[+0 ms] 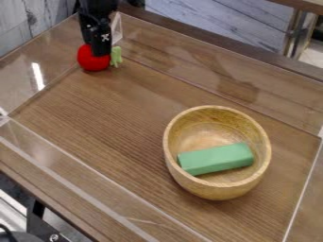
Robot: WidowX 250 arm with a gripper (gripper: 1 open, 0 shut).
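Observation:
A red round object [91,60] with a small light-green piece [115,59] beside it sits at the upper left of the wooden table [113,132]. The black gripper [98,45] is low over the red object, partly covering it; its fingertips are hard to make out, so whether it holds the object is unclear. At the lower right stands a wooden bowl [178,125] with a green block [214,159] in it.
The middle and left of the table are otherwise clear. A wall lies behind the upper left, and a shelf edge shows at the top right.

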